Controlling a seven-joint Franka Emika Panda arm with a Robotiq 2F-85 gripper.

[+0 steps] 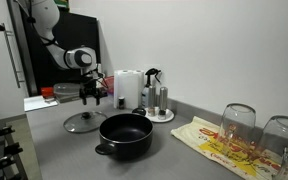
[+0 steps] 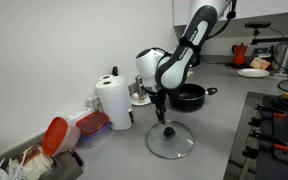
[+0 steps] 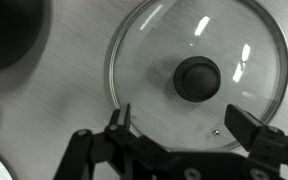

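A round glass lid with a black knob lies flat on the grey table, filling much of the wrist view. My gripper stands open, its two fingers wide apart and nothing between them. It hangs above the lid, with the knob just beyond the fingertips in the wrist view. In exterior view 1, the lid is to the left of a black pot that has no cover on it. Exterior view 2 shows the gripper over the far part of the lid.
A paper towel roll stands near the lid. Bottles sit on a white plate behind the pot. Upturned glasses rest on a patterned cloth at the right. Red-lidded containers lie at the table's other end.
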